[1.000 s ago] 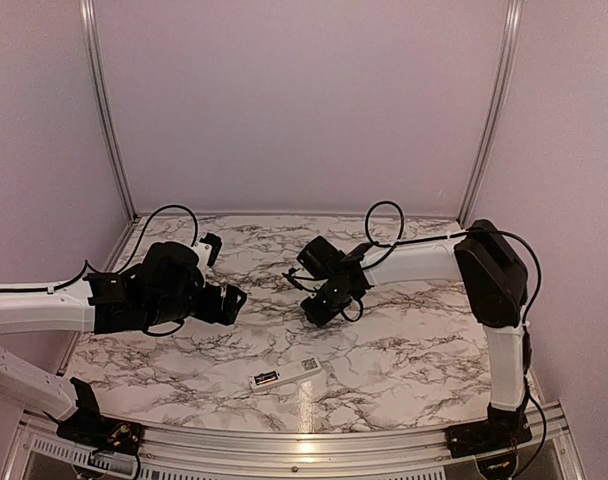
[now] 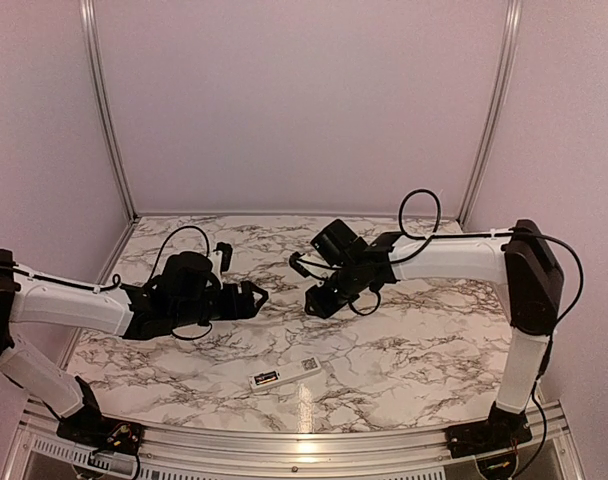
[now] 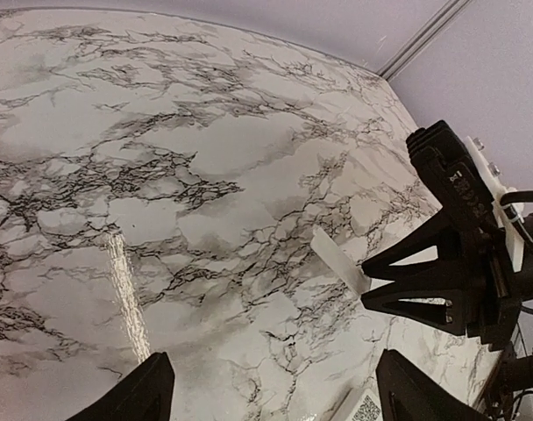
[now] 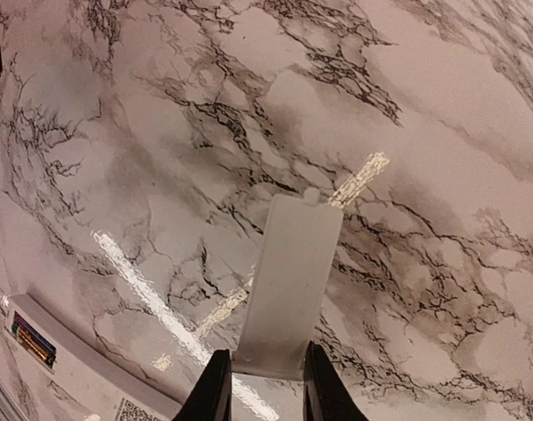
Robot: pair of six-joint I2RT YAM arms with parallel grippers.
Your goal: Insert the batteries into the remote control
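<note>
The remote [image 2: 286,373] lies on the marble table near its front, its compartment open with batteries [image 4: 34,340] visible inside. My right gripper holds a pale flat piece, apparently the battery cover, between its fingertips; it also shows in the left wrist view at the cover's [image 3: 339,260] lower end. My left gripper is left of centre in the top view, above the table, its fingertips apart at the bottom of its wrist view with no object seen between them.
The marble table [image 2: 414,360] is otherwise clear, with pale walls around it and a metal rail [image 2: 304,440] along the front edge.
My left arm has moved right toward the middle. My right arm has moved a little up and to the right in the top view. The remote has not moved.
</note>
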